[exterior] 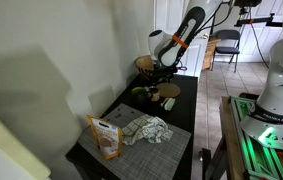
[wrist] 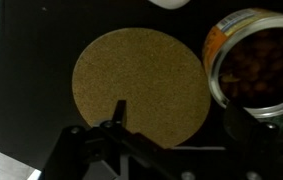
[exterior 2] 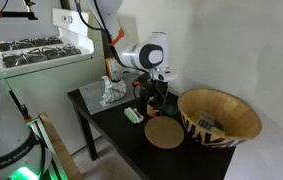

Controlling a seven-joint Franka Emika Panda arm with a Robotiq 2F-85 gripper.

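A round cork mat (wrist: 141, 85) lies flat on the black table, filling the middle of the wrist view. Against its right side, in that view, stands an opened can (wrist: 217, 55) with an orange label and brown beans inside. My gripper points down, its two dark fingers apart, one over the mat and the other close to the can's near rim. Nothing shows held between them. From the second exterior view, the white arm (exterior 2: 155, 50) reaches down over the can (exterior 2: 153, 109), behind the cork mat (exterior 2: 164, 131).
A large wooden bowl with a striped pattern (exterior 2: 243, 122) stands beside the mat against the wall. A crumpled cloth (exterior: 149, 129), a grey placemat (exterior: 131, 155) and an orange-and-white pouch (exterior: 106, 138) occupy one end of the table. The table's front corner (exterior 2: 171, 165) is bare.
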